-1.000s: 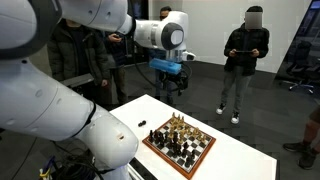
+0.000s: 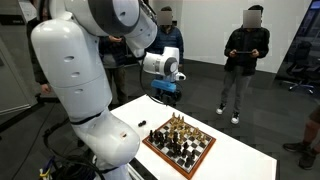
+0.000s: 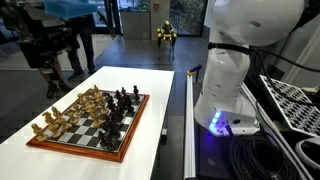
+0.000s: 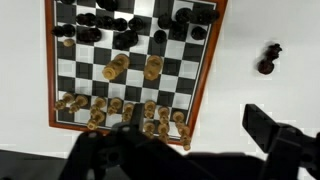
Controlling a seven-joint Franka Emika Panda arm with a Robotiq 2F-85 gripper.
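A chessboard (image 2: 206, 144) with a brown border lies on the white table. Dark pieces (image 3: 118, 118) stand along one side and tan pieces (image 3: 63, 117) along the other. In the wrist view, two tan pieces, one a tan pawn (image 4: 153, 67), stand forward near the board's middle. My gripper (image 2: 166, 92) hangs in the air above the far side of the board, open, with nothing between its fingers. The wrist view looks down on the board, with a dark finger (image 4: 268, 130) at the lower right. A dark piece (image 4: 267, 62) lies off the board beside its edge.
Bare white table (image 3: 155, 83) surrounds the board. A small dark item (image 2: 142, 122) sits on the table left of the board. Dark objects (image 2: 302, 154) show at the far right. A person (image 2: 243, 60) stands behind the table, and others are partly hidden by my arm.
My arm has come down and slightly left in exterior view 1, bringing the gripper lower. The board and its pieces look unchanged.
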